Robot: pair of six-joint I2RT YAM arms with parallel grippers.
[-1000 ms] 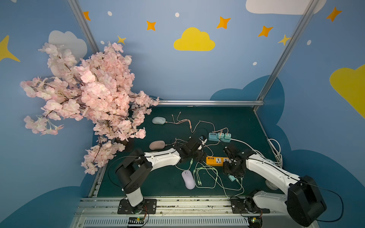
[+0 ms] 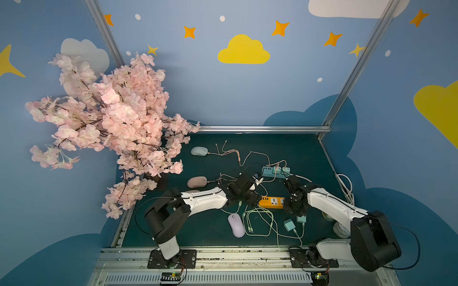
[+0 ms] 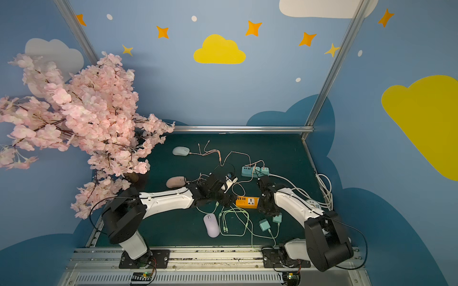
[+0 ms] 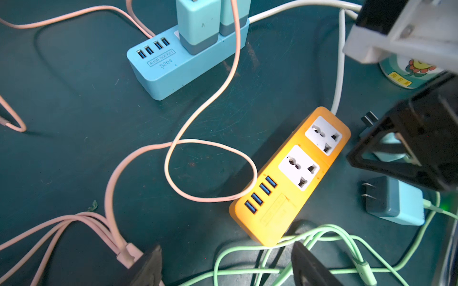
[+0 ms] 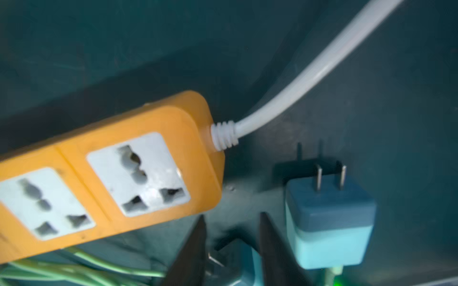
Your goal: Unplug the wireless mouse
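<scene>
The orange power strip [image 4: 291, 176] lies with both socket faces empty. Two blue-green plug adapters, one [image 5: 331, 221] with its prongs upward in the right wrist view and the other on its side, lie loose beside it on green cables. A lilac mouse [image 2: 236, 225] rests at the front. My right gripper is part open above the strip's right end and the adapters, holding nothing. Left of the strip, over the cables, my left gripper stands part open.
Behind sits a blue strip [image 4: 162, 66] with two adapters plugged in. Pink cables [image 4: 210, 197] loop over the orange strip's end. Pink [image 2: 197, 182] and pale blue [image 2: 199, 151] mice lie left; blossom branches [image 2: 128, 119] overhang there.
My right gripper has moved slightly back and right, leaving the adapters more exposed. My left gripper edged right.
</scene>
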